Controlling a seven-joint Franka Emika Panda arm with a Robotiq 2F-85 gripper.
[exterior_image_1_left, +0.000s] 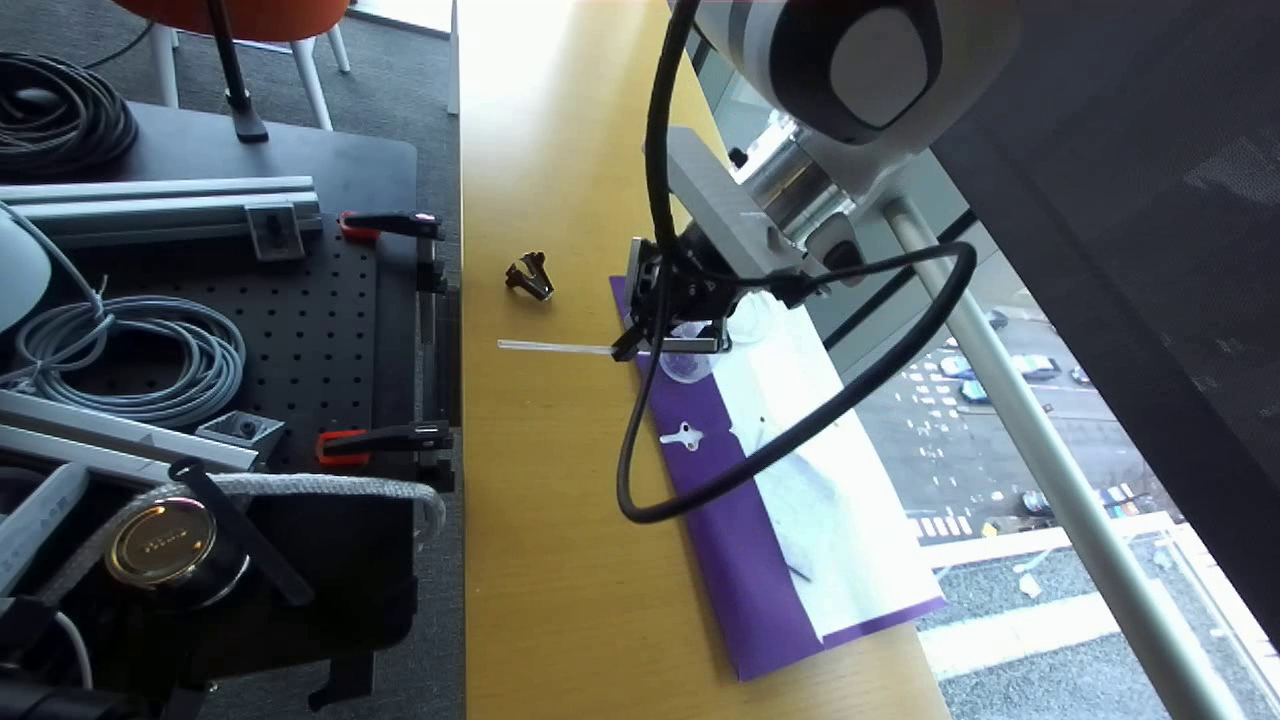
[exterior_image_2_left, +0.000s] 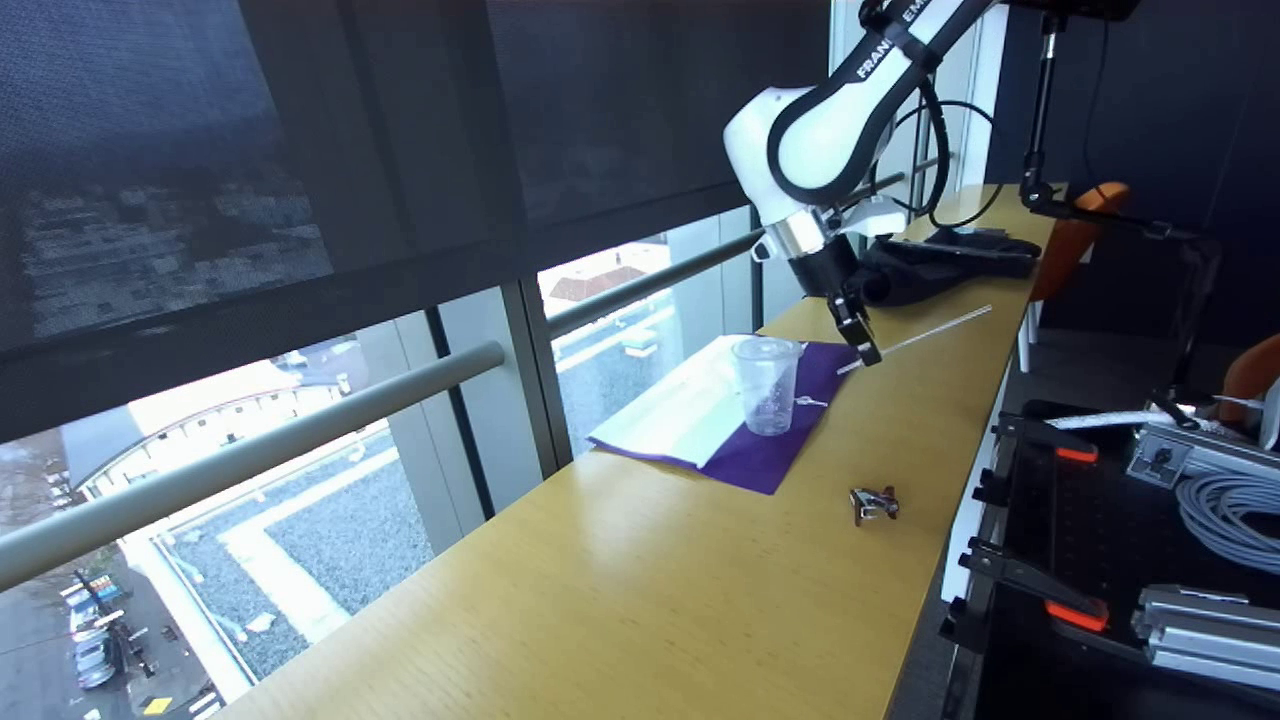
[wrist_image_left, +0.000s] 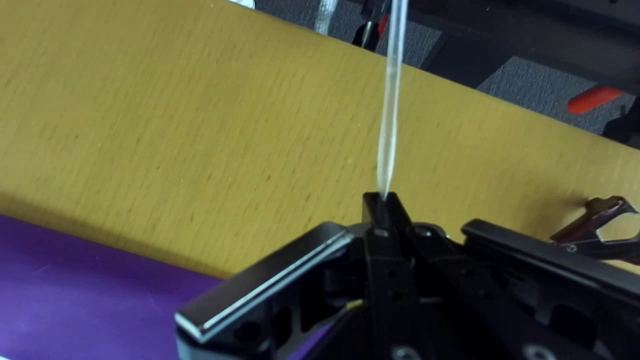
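My gripper is shut on a thin clear straw, which points away from the fingertips toward the table's edge in the wrist view. Exterior view 1 has the straw reaching leftward past the purple folder's edge, over bare table. A clear plastic cup stands upright on the purple folder. Seen from exterior view 2, the gripper is off to the right of the cup, with the straw outside it. The arm partly hides the cup in exterior view 1.
A staple remover lies on the bare table near its edge. White paper and a small white piece lie on the folder. A window rail runs alongside; the near table is clear in exterior view 2.
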